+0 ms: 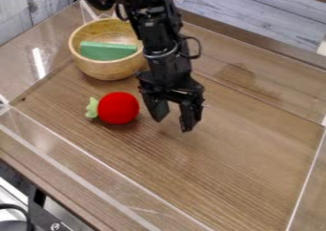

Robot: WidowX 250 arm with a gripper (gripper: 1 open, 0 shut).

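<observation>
The black arm reaches down from the top, its gripper (173, 111) open and low over the wooden table (230, 168), right of a red tomato-like object (118, 108) with a green top. Nothing shows between the fingers. Behind and left, a wooden bowl (105, 65) holds a green bar-shaped object (107, 51).
The table is clear to the right and in front of the gripper. White panelled surfaces lie beyond the back edge and at the left. A dark cable shows at the lower left corner.
</observation>
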